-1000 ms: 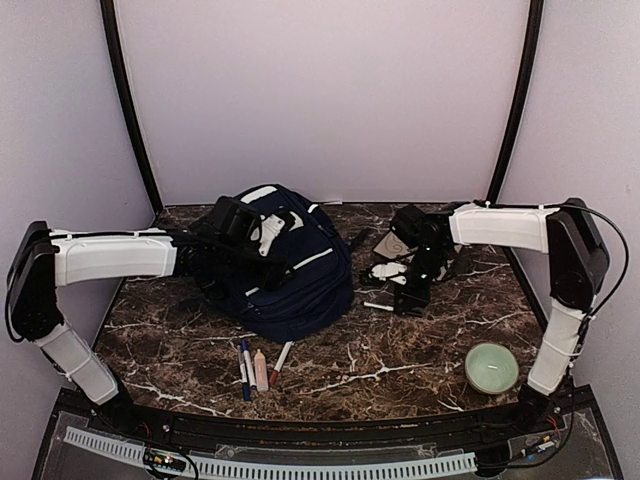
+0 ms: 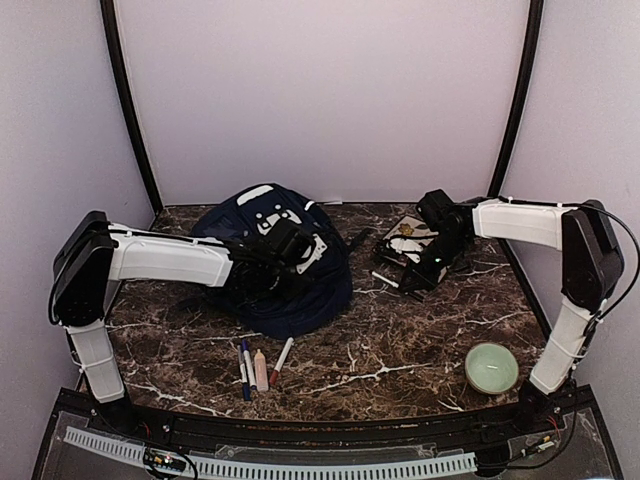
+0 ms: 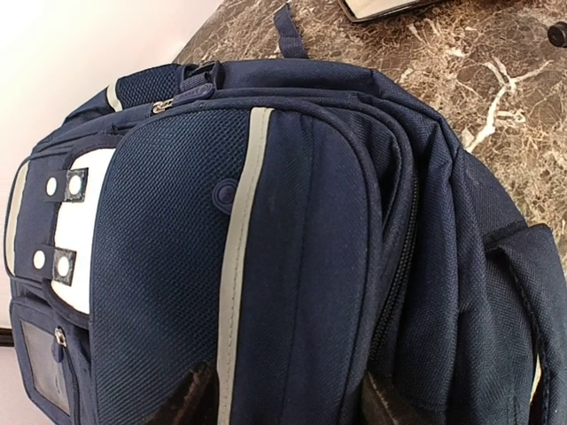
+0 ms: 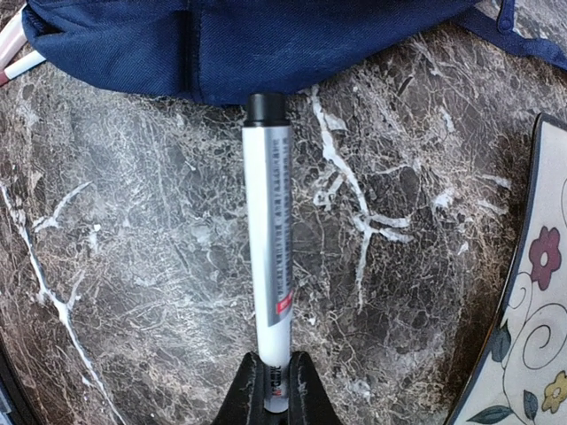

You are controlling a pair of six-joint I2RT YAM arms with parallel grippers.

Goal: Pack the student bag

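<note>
The dark blue backpack (image 2: 325, 290) lies on the left of the table, its mesh front panel (image 3: 168, 212) and a pale stripe facing my left wrist camera. Over this panel my left gripper stands open, its two dark fingers well apart at the bottom edge of the view, with no separate object between them. Whether they touch the fabric, I cannot tell. On the right, my right gripper is shut on a white marker (image 4: 267, 204) near one end; its black-tipped far end points toward the bag.
Several pens and markers (image 2: 250, 368) lie in front of the bag, beside a pink tube (image 2: 261, 370). A pale green bowl (image 2: 491, 368) stands at the front right. Close to the right gripper lies a flower-patterned flat item (image 4: 532, 354). The front middle of the table is clear.
My left gripper has moved rightward across the bag. The right gripper has shifted slightly right and back with the marker. The bag has shifted slightly, and the front items have stayed put.
</note>
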